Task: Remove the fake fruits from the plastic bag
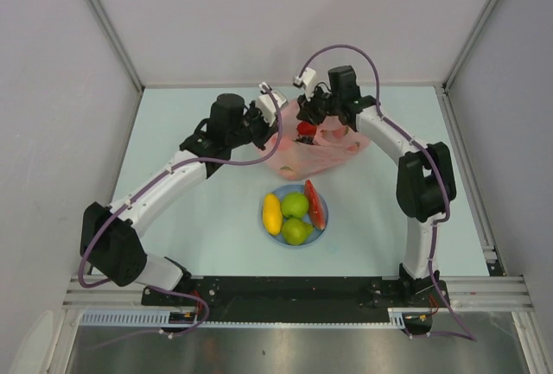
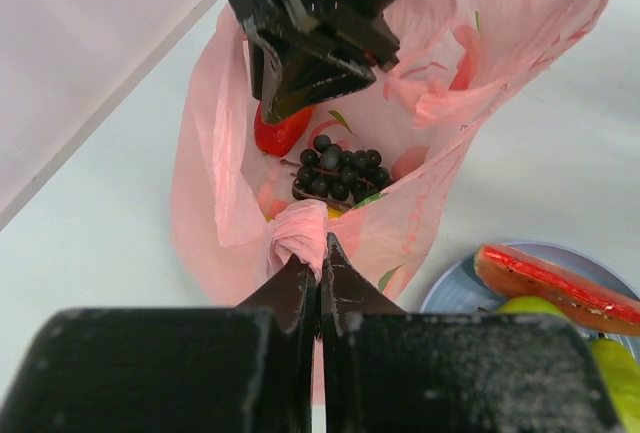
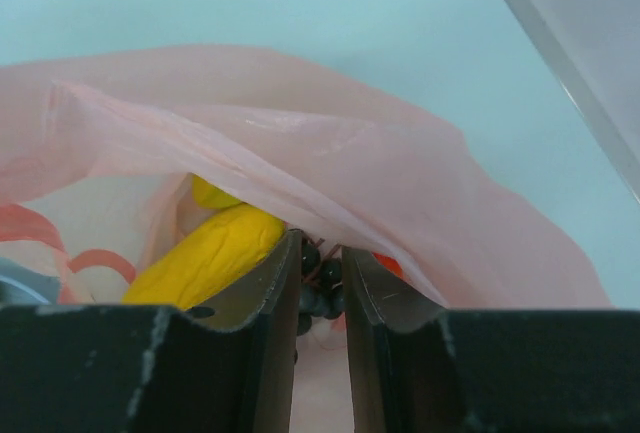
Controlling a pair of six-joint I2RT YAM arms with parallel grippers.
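The pink plastic bag (image 1: 302, 160) stands on the table, its mouth spread. My left gripper is shut on a bunched piece of its rim. Inside lie dark grapes, a red fruit and, in the right wrist view, a yellow fruit (image 3: 208, 256). My right gripper points down into the bag, fingers slightly apart. Grapes show through that gap, but whether they are gripped or simply lie beyond is unclear. From the left, the right gripper's fingers (image 2: 310, 81) appear above the grapes, with part of their tips hard to make out.
In front of the bag, a blue-grey bowl (image 1: 288, 188) contains a yellow fruit (image 1: 272, 214), a green apple (image 1: 295, 206), a green pear (image 1: 296, 231) and a red slice (image 1: 314, 205). White table is bare left and right of the bowl.
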